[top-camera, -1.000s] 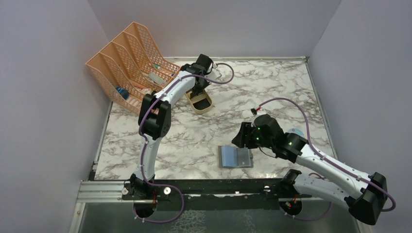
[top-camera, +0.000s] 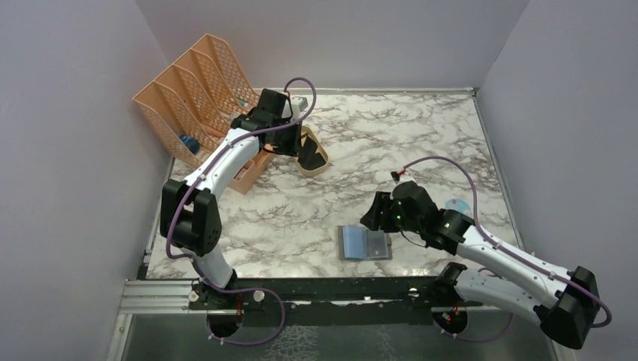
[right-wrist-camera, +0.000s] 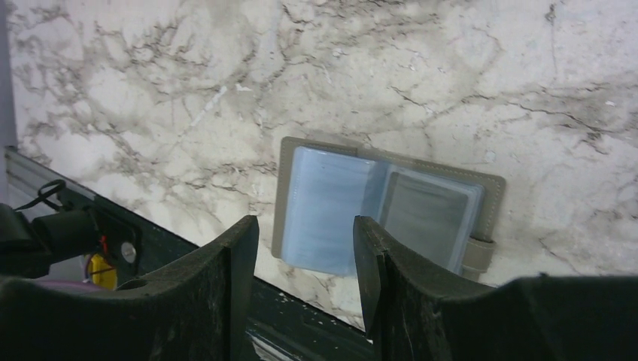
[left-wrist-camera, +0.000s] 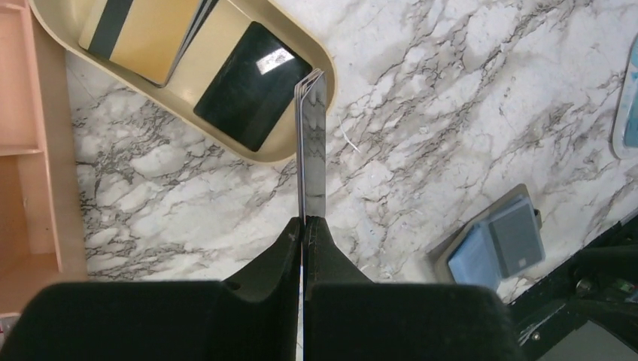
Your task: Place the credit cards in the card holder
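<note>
In the left wrist view my left gripper is shut on thin cards (left-wrist-camera: 312,143), seen edge-on; more than one edge shows, but I cannot tell how many there are. They stand out past the fingertips, over the rim of the cream tray (left-wrist-camera: 278,143). Inside the tray lie a black card (left-wrist-camera: 248,90) and a yellow card with a dark stripe (left-wrist-camera: 147,37). The card holder (right-wrist-camera: 331,207) lies unfolded on the table, with a blue sleeve and a greyish clear sleeve. Over it my right gripper is open, nothing between its fingers.
A tall orange rack (top-camera: 203,90) with several small items stands at the back left, beside the tray. A round pale-blue item (top-camera: 457,205) lies behind the right arm. The table's middle and back right are clear marble.
Over the last second my left arm has swung left and come up from inside the tray, with cards in its fingers. My right arm has hardly moved, and the holder lies unchanged.
</note>
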